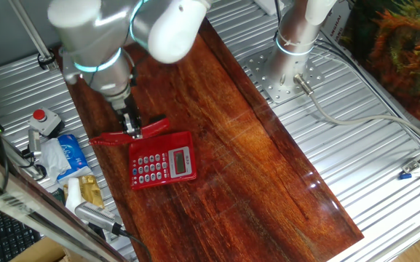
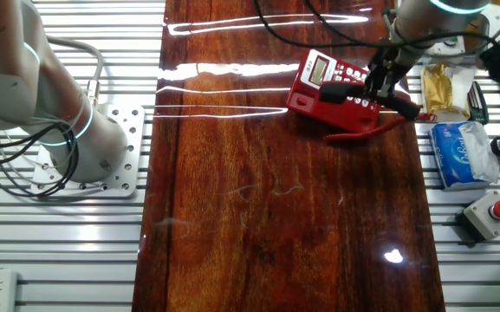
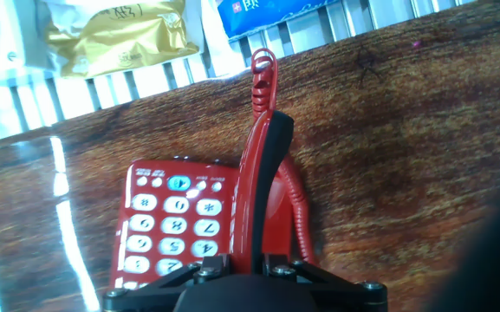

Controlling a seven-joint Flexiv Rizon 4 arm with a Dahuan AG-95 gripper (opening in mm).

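A red telephone base [image 1: 161, 161] with silver keys and a small display lies on the wooden table. My gripper [image 1: 135, 132] is shut on its red handset [image 1: 156, 129], gripping it near the middle. In exterior view 2 the handset's dark inner side [image 2: 343, 92] shows in front of the base, and the handset appears raised off it. From the wrist, the handset [image 3: 251, 186] stretches away between the fingers, with the keypad [image 3: 174, 224] to its left. A coiled red cord [image 3: 295, 204] trails beside the handset; the finger pads are largely hidden.
Beyond the table edge lie a blue-and-white packet [image 2: 462, 154], a gold packet [image 2: 438, 87] and a grey box with a red button [image 2: 490, 214]. Black cables [image 2: 345, 39] cross in front of exterior view 2. Much of the wooden table [image 1: 246, 175] is bare.
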